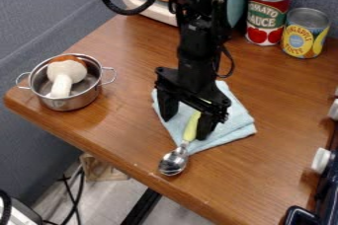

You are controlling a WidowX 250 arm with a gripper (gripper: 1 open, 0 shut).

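My black gripper (pixel 192 106) is low over a light blue cloth (pixel 231 124), at the middle of the wooden table. Under its fingers lies a spoon (pixel 175 161) with a yellow-green handle, its metal head off the cloth toward the front edge. Whether the fingers are closed on the handle or the cloth is hidden by the dark gripper body.
A steel pot (pixel 67 95) holding a white and orange item stands at the left edge. Two cans, red (pixel 266 17) and yellow (pixel 303 36), stand back right. A dark appliance with white knobs (pixel 321 161) lines the right edge. The left front is clear.
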